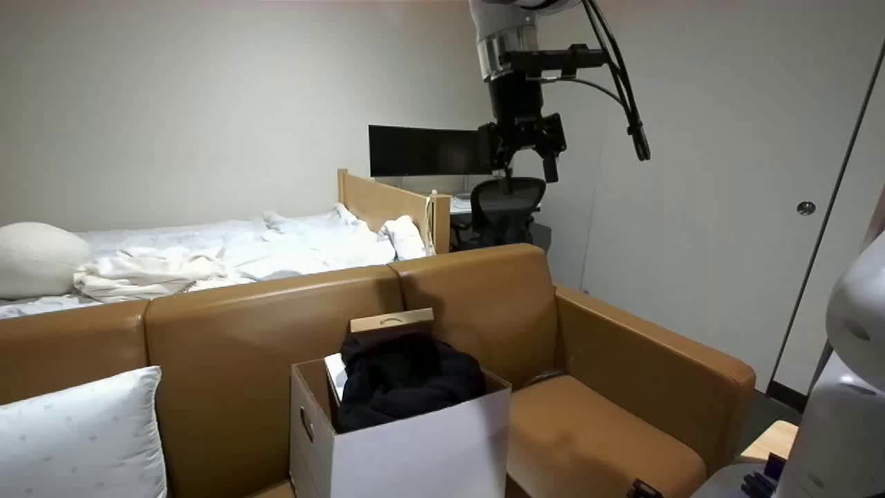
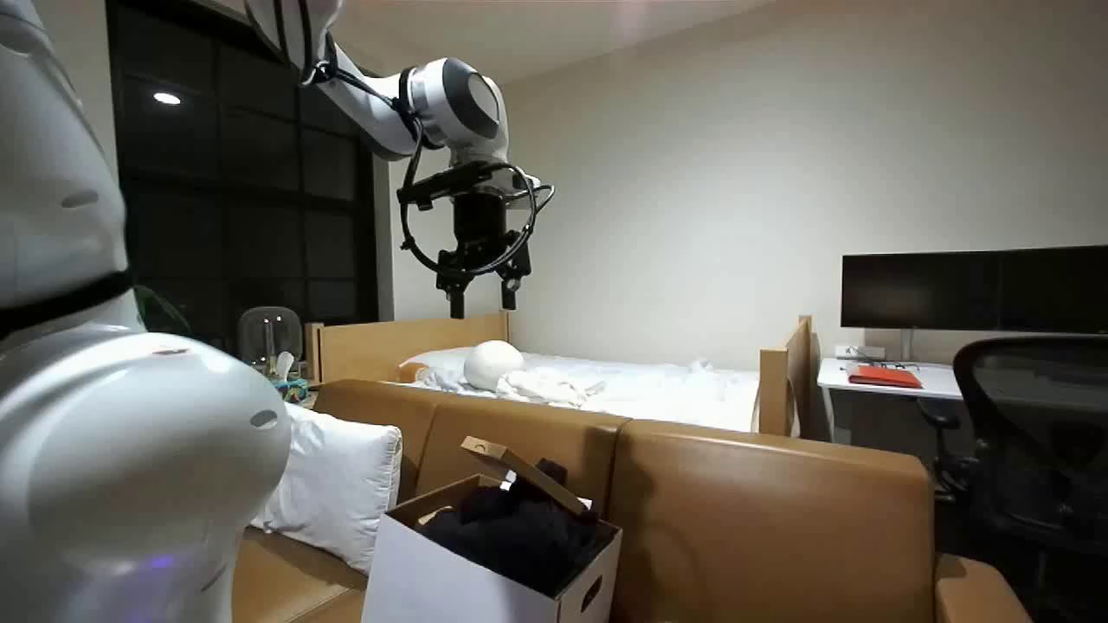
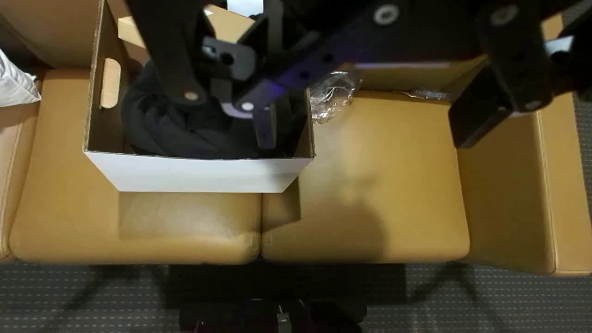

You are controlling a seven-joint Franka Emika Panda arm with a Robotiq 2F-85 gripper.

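Observation:
My gripper [image 1: 528, 176] hangs high above the sofa, pointing down, its two fingers well apart. In the wrist view the gripper is open, and only sofa and box show below the gap. From the other side the gripper [image 2: 482, 310] also appears empty. A white cardboard box [image 1: 419, 452] stands on the sofa seat, well below the fingers. Black cloth [image 1: 406, 377] fills much of it, bunched up near the rim. A brown cardboard piece [image 2: 525, 472] leans up out of the box behind the cloth.
The brown leather sofa [image 1: 614, 436] has free seat to the box's right, with clear plastic [image 3: 333, 97] beside the box. A white pillow [image 2: 332, 483] lies on the other side. Behind the backrest is a bed [image 2: 665, 386]; a desk chair [image 2: 1039, 436] stands beyond.

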